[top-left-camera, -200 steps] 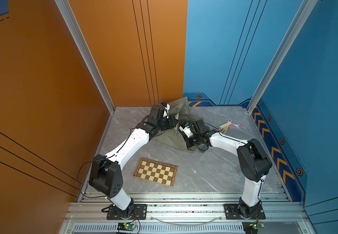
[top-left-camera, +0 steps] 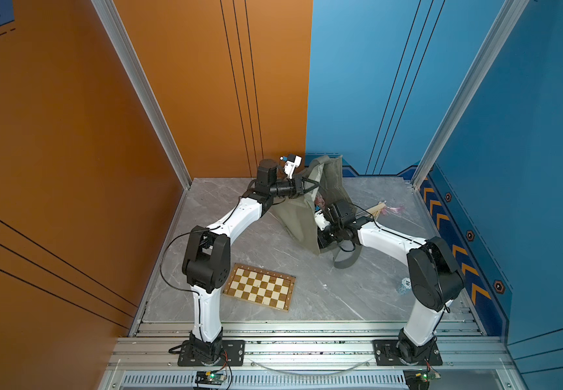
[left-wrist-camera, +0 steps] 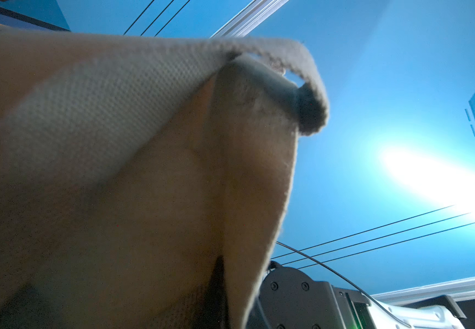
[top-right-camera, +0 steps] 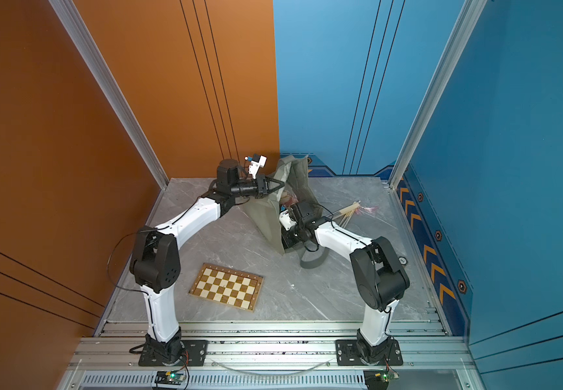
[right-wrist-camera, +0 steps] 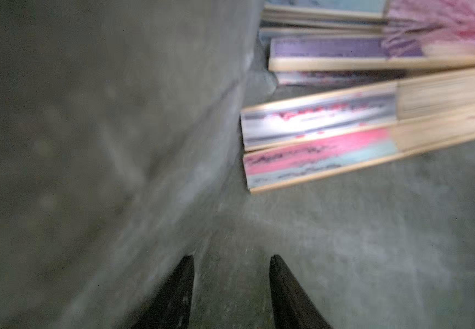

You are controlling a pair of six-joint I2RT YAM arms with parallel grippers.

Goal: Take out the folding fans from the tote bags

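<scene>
An olive tote bag [top-left-camera: 294, 221] stands half-raised at the table's back centre. My left gripper [top-left-camera: 308, 184] is shut on its upper edge; pale fabric fills the left wrist view. My right gripper is part open inside the bag's mouth, nothing between its fingers. In the right wrist view, several closed folding fans with coloured paper, a white-and-red one [right-wrist-camera: 316, 115], a pink one [right-wrist-camera: 319, 153] and a purple one [right-wrist-camera: 330, 49], lie on the bag's floor ahead of it, beside a pink tassel [right-wrist-camera: 440, 24].
More fans [top-left-camera: 377, 209] with pink tassels lie on the table right of the bag. A checkerboard [top-left-camera: 259, 286] lies at the front left. The front centre of the table [top-left-camera: 333, 299] is clear.
My left gripper has moved up and to the right, raising the bag's edge and opening it wider. The right gripper has moved slightly right.
</scene>
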